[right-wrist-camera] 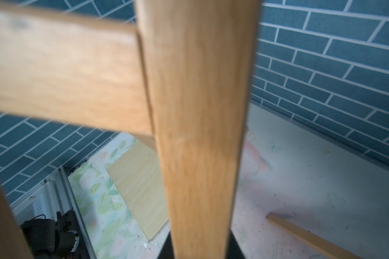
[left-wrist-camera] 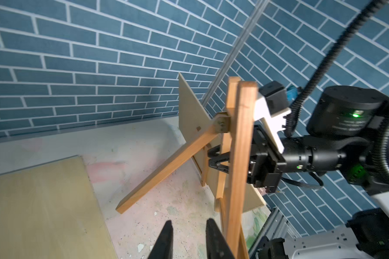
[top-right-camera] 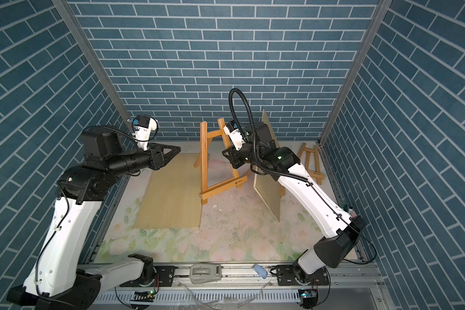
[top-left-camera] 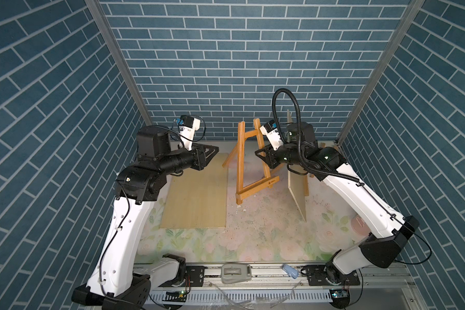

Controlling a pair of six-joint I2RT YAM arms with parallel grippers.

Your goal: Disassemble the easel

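The wooden easel (top-left-camera: 240, 160) is held up tilted above the middle of the table, its two uprights joined by a top bar and a lower ledge (top-left-camera: 258, 187). A rear leg (left-wrist-camera: 168, 168) slants down behind it. My right gripper (top-left-camera: 263, 157) is shut on the easel's right upright (right-wrist-camera: 198, 142), which fills the middle of the right wrist view. To the left of the easel, my left gripper (top-left-camera: 211, 153) hangs apart from it. Its two dark fingers (left-wrist-camera: 164, 238) show a gap with nothing between them in the left wrist view.
A flat pale board (top-left-camera: 196, 196) lies left of the easel. Another board (top-right-camera: 267, 191) stands upright close by my right arm. A smaller easel (top-right-camera: 311, 161) is at the far right. The front of the table is clear.
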